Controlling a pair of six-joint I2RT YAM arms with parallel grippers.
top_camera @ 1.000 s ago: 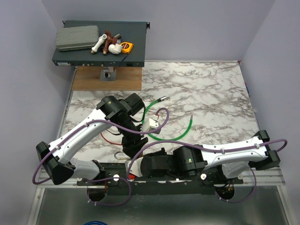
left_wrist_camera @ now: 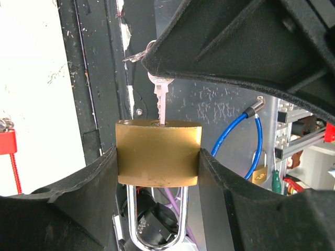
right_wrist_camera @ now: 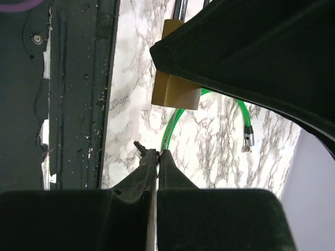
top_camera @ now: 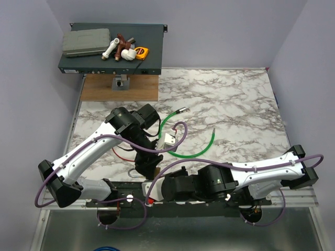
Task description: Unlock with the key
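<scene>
A brass padlock (left_wrist_camera: 158, 153), its steel shackle hanging down in the left wrist view, is held by my left gripper, shut on it. A silver key (left_wrist_camera: 160, 94) stands upright in the keyway on top, with a second key on its ring, its head held in my right gripper and partly behind a black finger of it. In the right wrist view my right gripper is shut on the head of the key in the padlock; the padlock (right_wrist_camera: 175, 91) is just above it. In the top view the two grippers meet at the front centre.
Green cables (top_camera: 193, 154) and a red cord lie on the marble table (top_camera: 225, 94). A dark shelf (top_camera: 110, 68) with a case and small items stands at the back left. The back right of the table is clear.
The right arm has shifted slightly toward the front and right over the last second. The left arm looks nearly still.
</scene>
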